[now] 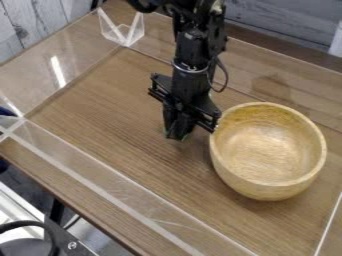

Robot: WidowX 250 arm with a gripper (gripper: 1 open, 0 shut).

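The black robot gripper (186, 118) is low over the wooden table (107, 150), just left of a large light wooden bowl (265, 155). Its dark fingers hide most of what is beneath them; whether anything is between them cannot be made out.
The bowl fills much of the right side of the table. The left and front of the table are clear. A clear plastic piece (120, 28) is at the back left, and dark cabling lies at the bottom left corner beyond the table edge.
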